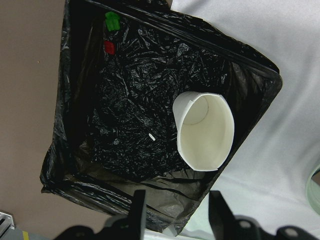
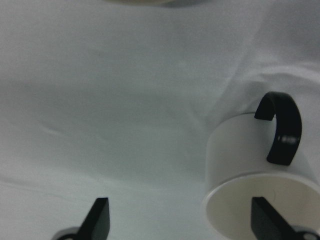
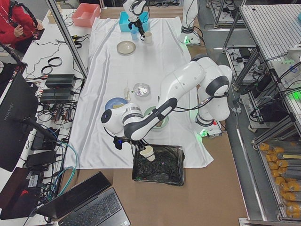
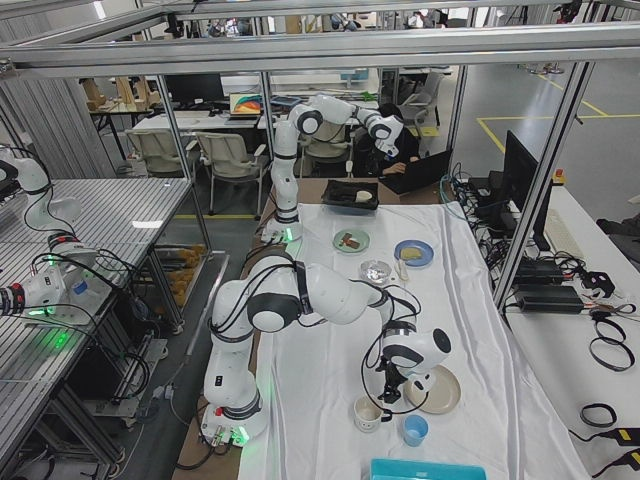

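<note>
My left gripper is open over the black-lined bin, with nothing between its fingers. A white paper cup lies tipped on its side inside or just over the bin, below those fingers; the camera left view shows it near the bin's far edge. In the right wrist view my open right gripper is beside a white mug with a black handle, which reaches under the right finger; its grip is empty.
On the cloth stand a green plate with small pieces, a blue plate, a silver dish, a beige plate, a blue cup and a blue bin. The cloth's middle is fairly clear.
</note>
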